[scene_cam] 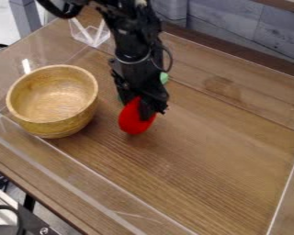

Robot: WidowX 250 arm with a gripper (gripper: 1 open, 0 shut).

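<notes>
A red object [137,119] rests at the middle of the wooden table, right of a tan bowl [50,97]. My black gripper [136,101] is over it from above, its lower parts at the red object's top. Whether the fingers grip it is hard to tell. Behind the gripper, a green object [163,79] is partly hidden.
The table [217,161] is clear to the right and front. A clear plastic item [91,27] stands at the back left. A wall or raised edge runs along the back right, and a dark cable lies at the lower left corner.
</notes>
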